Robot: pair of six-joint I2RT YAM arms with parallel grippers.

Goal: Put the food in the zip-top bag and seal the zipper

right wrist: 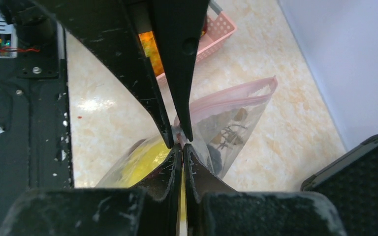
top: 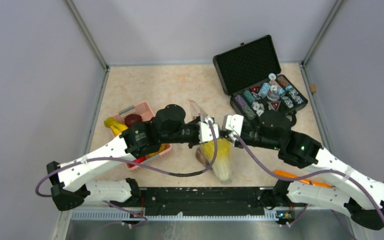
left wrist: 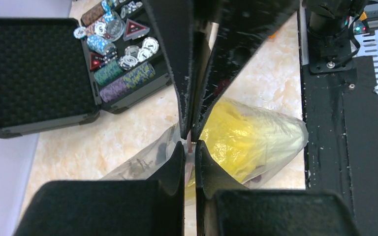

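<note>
The clear zip bag [top: 219, 160] lies at the middle of the table with yellow, pale food inside. Its pink zipper [right wrist: 236, 101] runs across the top edge. My left gripper is shut at the zipper, a thin pink-grey bit of the bag edge at its fingertips. My right gripper is shut right beside it, tips almost touching the left one's; whether it pinches anything is hard to see, as the bag lies behind both.
A pink basket [top: 142, 107] of toy food stands left. An open black case [top: 245, 65] of chips lies at back right. An orange object [top: 287, 174] is at front right. The back middle is clear.
</note>
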